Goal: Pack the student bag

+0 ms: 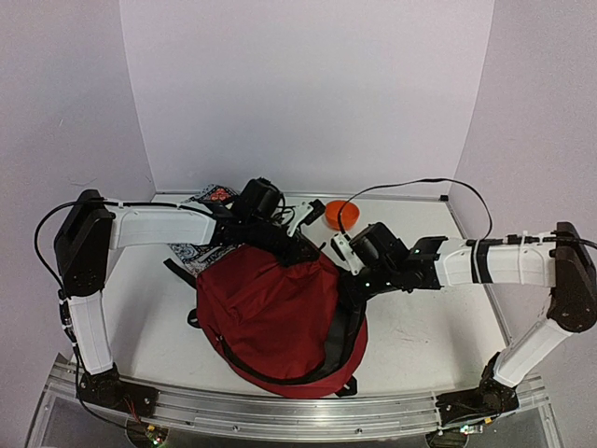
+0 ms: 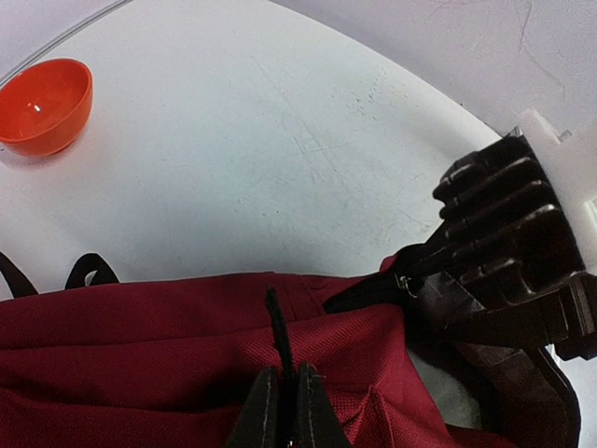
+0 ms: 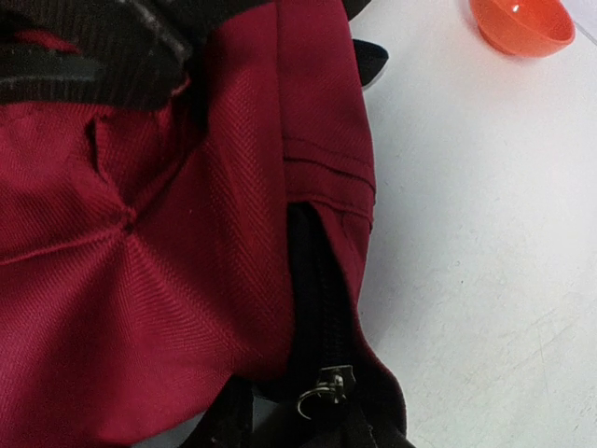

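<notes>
The red bag [image 1: 270, 317] lies on the table, its dark zipped opening [image 1: 341, 336] facing right. At its upper part, my left gripper is shut on a pinch of red cloth, with a thin black cord end standing up from between its fingers. My right gripper [image 1: 351, 291] is at the bag's right edge, beside the opening. In the right wrist view a metal zipper pull [image 3: 328, 390] shows at the bottom, between two dark fingers that stand apart. Nothing clearly shows gripped there.
An orange bowl [image 1: 342, 215] stands behind the bag near the back edge. A black-and-white patterned cloth [image 1: 194, 254] with some red lies at the back left, partly under the left arm. The white table [image 1: 420, 345] is clear on the right.
</notes>
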